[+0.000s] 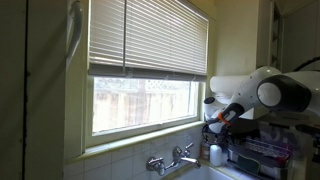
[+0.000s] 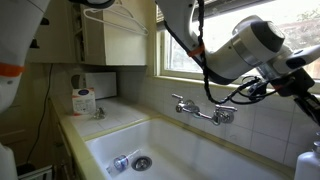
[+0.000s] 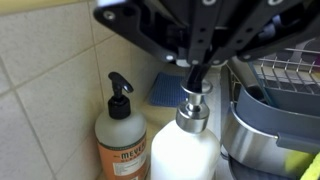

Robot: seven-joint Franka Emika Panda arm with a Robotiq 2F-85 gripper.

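Note:
A white bottle [image 3: 186,155] with a metallic pump collar [image 3: 193,112] stands upright near the tiled wall in the wrist view. Directly over its pump is my gripper, its dark fingers pressed together. The fingertips meet or overlap the top of the pump, whose head is hidden, so I cannot tell how firmly they touch. In exterior view 1 the same white bottle [image 1: 216,155] shows below the gripper at the far corner of the counter. Exterior view 2 leaves the fingertips unclear at the right edge.
Beside the white bottle stands a Mrs. Meyer's soap bottle [image 3: 121,140] with a black pump. A grey dish rack [image 3: 265,135] closes in on the other side, and a blue cloth [image 3: 167,90] lies behind. The wall faucet [image 2: 204,108] and sink are in exterior view 2.

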